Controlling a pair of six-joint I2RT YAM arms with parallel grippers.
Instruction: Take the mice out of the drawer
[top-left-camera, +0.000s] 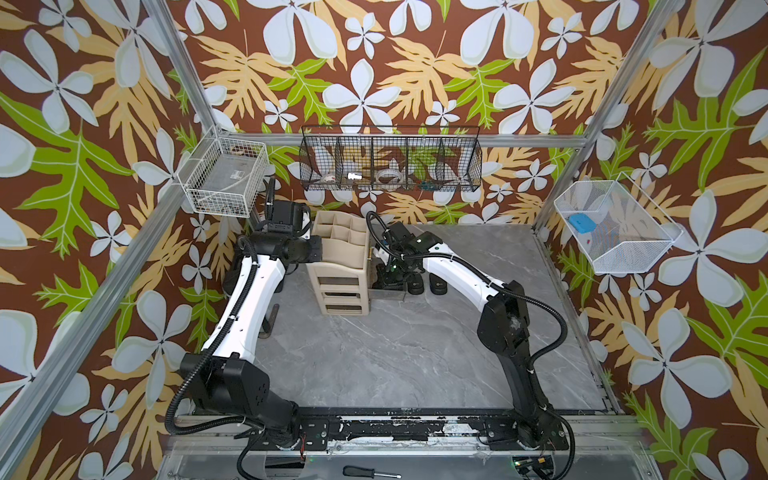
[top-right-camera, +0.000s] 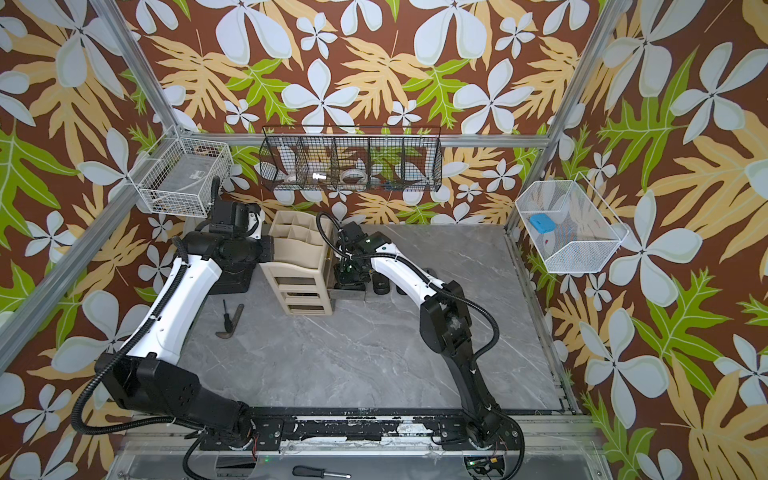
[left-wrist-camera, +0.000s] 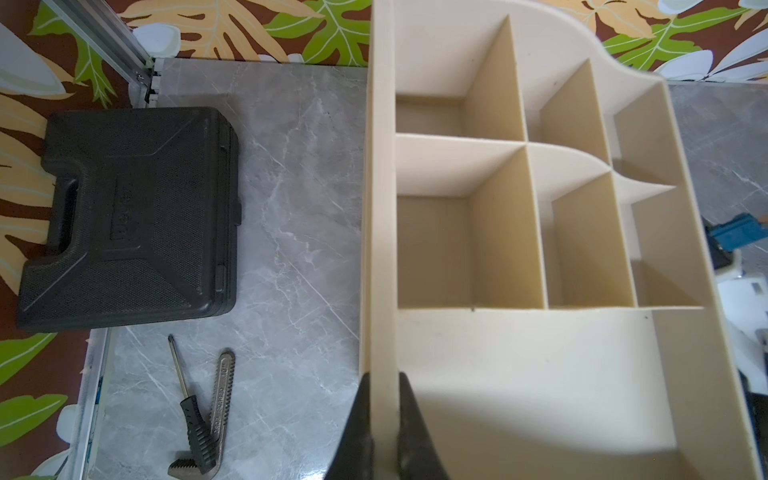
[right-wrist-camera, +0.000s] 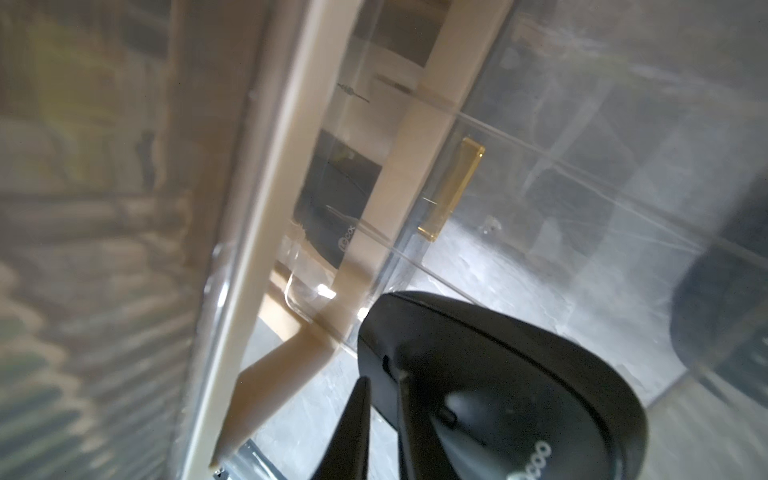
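A beige organizer (top-left-camera: 339, 254) stands left of centre, its clear drawer (top-left-camera: 388, 294) pulled out on the right side. Inside lies a black mouse (right-wrist-camera: 512, 384), filling the lower middle of the right wrist view; my right arm mostly hides it from above. My right gripper is over the mouse's near end, its fingers slightly apart; whether they touch it I cannot tell. On the table right of the drawer lie two more black mice, one mouse (top-left-camera: 414, 284) beside another mouse (top-left-camera: 437, 284). My left gripper is shut on the organizer's left wall.
The beige frame edge (right-wrist-camera: 264, 208) runs close beside my right gripper. A black case (left-wrist-camera: 136, 216), a screwdriver (left-wrist-camera: 194, 416) and a wrench (left-wrist-camera: 220, 408) lie left of the organizer. Wire baskets hang along the walls. The front and right table are open.
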